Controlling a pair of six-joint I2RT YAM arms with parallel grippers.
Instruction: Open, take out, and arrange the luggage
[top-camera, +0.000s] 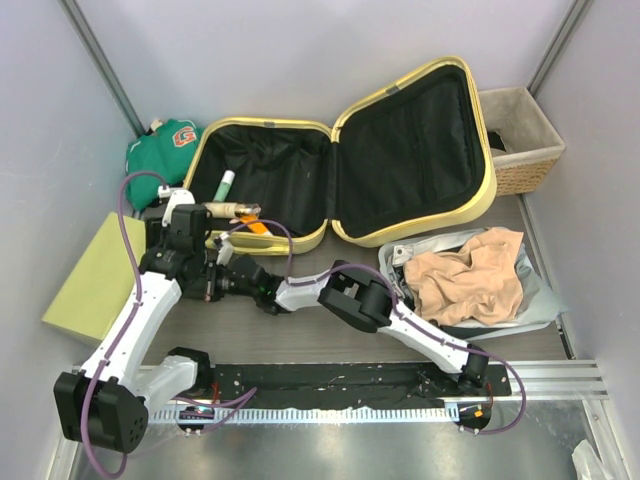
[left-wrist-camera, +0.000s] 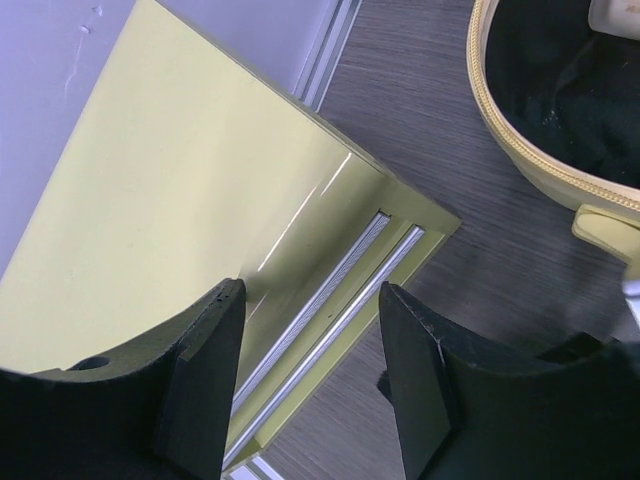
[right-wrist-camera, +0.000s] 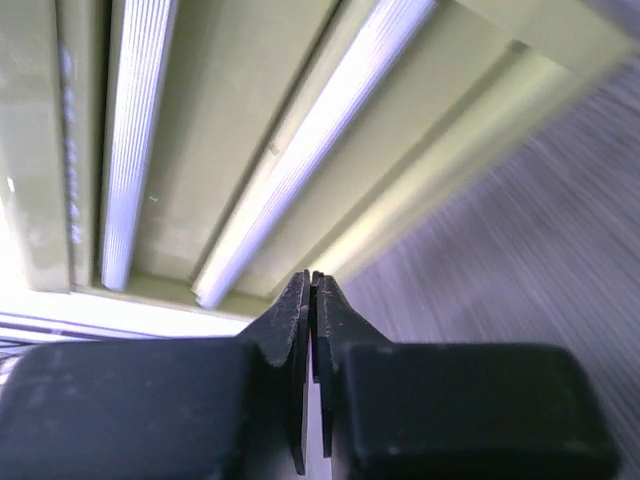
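Observation:
An open yellow suitcase lies at the back with its lid folded to the right. Inside it are a green-and-white tube, a tan item and an orange item near the front edge. A pale yellow-green box leans by the left wall, partly behind my left arm. In the left wrist view, my left gripper is open, its spread fingers in front of the box. My right gripper is shut low over the floor near the box's grooved side, nothing showing between its fingertips.
A green cloth item sits left of the suitcase. A grey container holds peach cloth at the right. A wicker basket stands back right. Bare floor shows in front.

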